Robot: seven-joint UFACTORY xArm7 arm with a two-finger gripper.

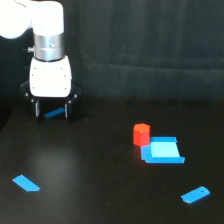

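Observation:
A red block [141, 134] stands on the dark table, at the back left corner of a light blue square [164, 149] edged with blue tape. My gripper [53, 108] is far to the left of the block, low over the table and pointing down. Its dark fingers are spread apart, with a blue tape strip [54, 113] visible between them and no object held.
Blue tape marks the table at the front left [26, 183] and front right [195, 194]. A dark curtain [140, 50] hangs at the back. Between my gripper and the block, the table is clear.

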